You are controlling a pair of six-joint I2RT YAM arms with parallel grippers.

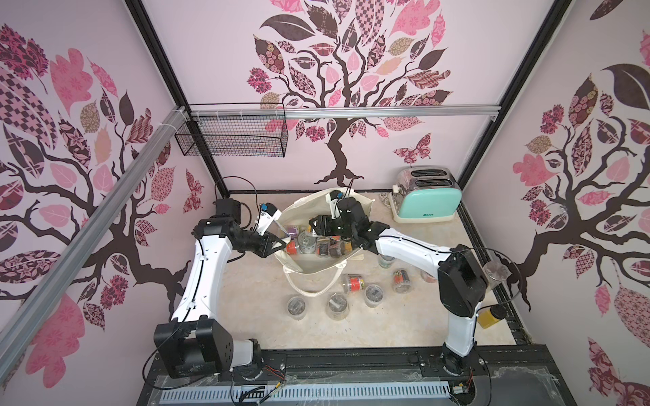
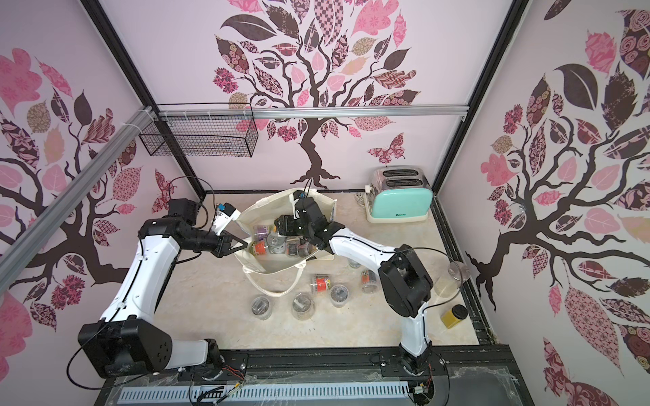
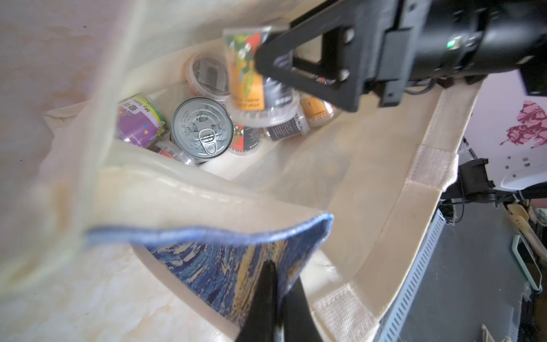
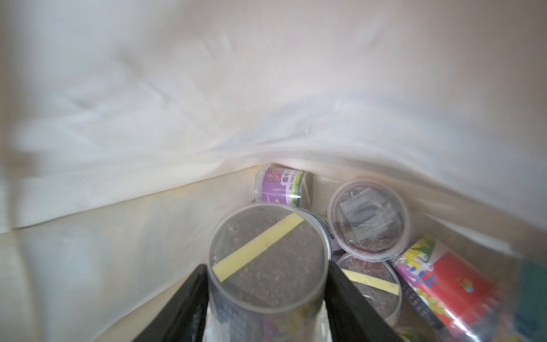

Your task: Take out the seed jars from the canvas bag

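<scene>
The canvas bag (image 1: 315, 267) stands open with several seed jars inside, among them a purple-labelled jar (image 3: 138, 121) and a can with a pull tab (image 3: 200, 126). My right gripper is shut on a clear seed jar, lifted above the others inside the bag; its orange label shows in the left wrist view. My left gripper is shut on the bag's edge at the blue-trimmed fabric (image 3: 210, 268), holding it at the left side.
Several jars (image 1: 337, 306) stand or lie on the table in front and right of the bag, with a yellow-labelled jar (image 1: 489, 318) at the right edge. A mint toaster (image 1: 426, 199) sits at the back right; a wire basket (image 1: 230, 132) hangs at back left.
</scene>
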